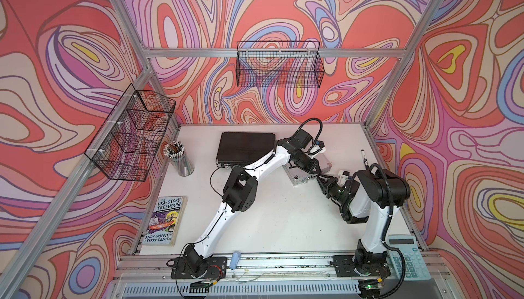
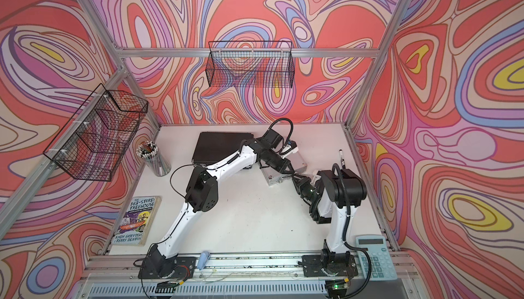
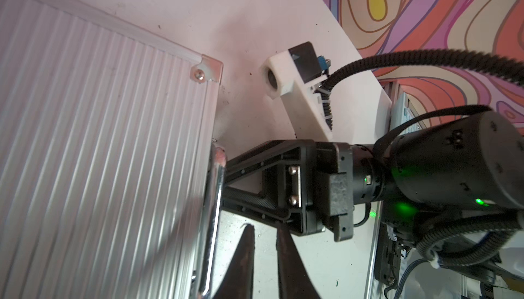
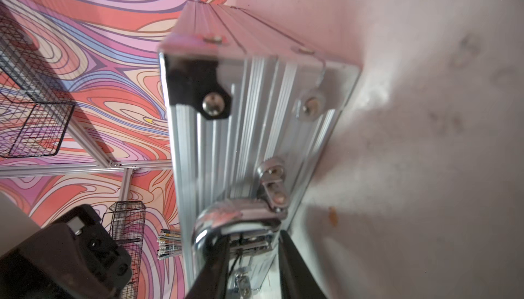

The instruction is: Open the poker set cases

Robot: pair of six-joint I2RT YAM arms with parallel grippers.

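The silver poker case (image 1: 323, 160) lies on the table with its ribbed lid (image 3: 98, 135) down. A chrome handle (image 4: 237, 211) sticks out from its front side, held at a bracket (image 4: 273, 181). My left gripper is over the front edge, fingers slightly apart, nothing visible between them. My right gripper reaches in from the right at the handle, its fingers apart in front of the handle; contact cannot be judged. From above, the two grippers nearly meet and cover part of the case. A black case (image 1: 245, 147) lies shut at the back.
A pencil cup (image 1: 181, 158) and a book (image 1: 163, 221) stand on the left. A marker (image 1: 364, 159) lies back right. One wire basket (image 1: 279, 68) hangs on the back frame. The front middle of the table is clear.
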